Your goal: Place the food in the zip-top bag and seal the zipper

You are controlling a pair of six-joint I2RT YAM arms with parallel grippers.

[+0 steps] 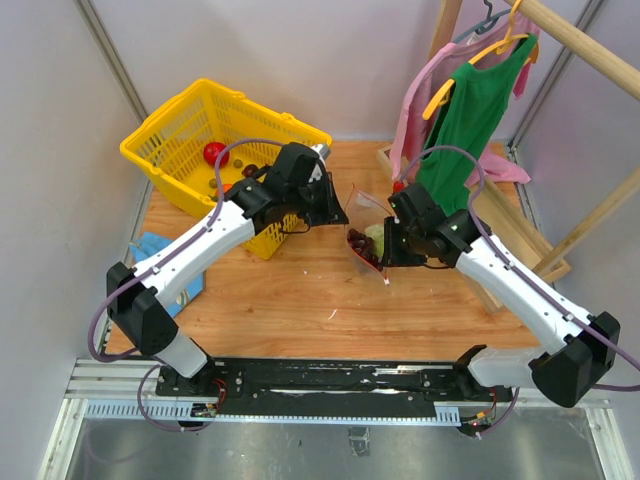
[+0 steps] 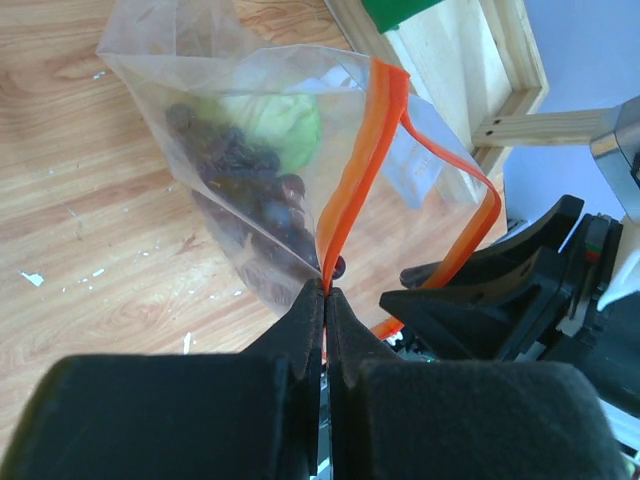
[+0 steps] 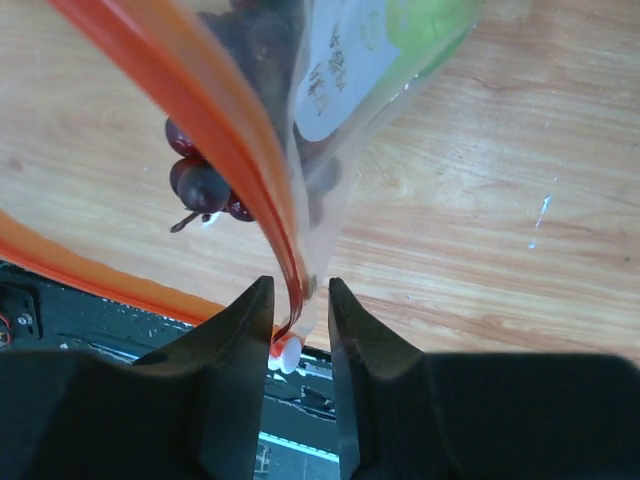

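The clear zip top bag with an orange zipper stands over the table, holding dark grapes and a pale green piece, likely lettuce. My left gripper is shut at one end of the orange zipper, pinching the bag's edge. My right gripper is part open at the other end, with the zipper's edge between or just behind its fingertips; whether it touches cannot be told. Some grapes show near the bag's opening.
A yellow basket with produce stands at the back left, a blue cloth below it. A wooden rack with hanging green and pink garments fills the right. The table's front middle is clear.
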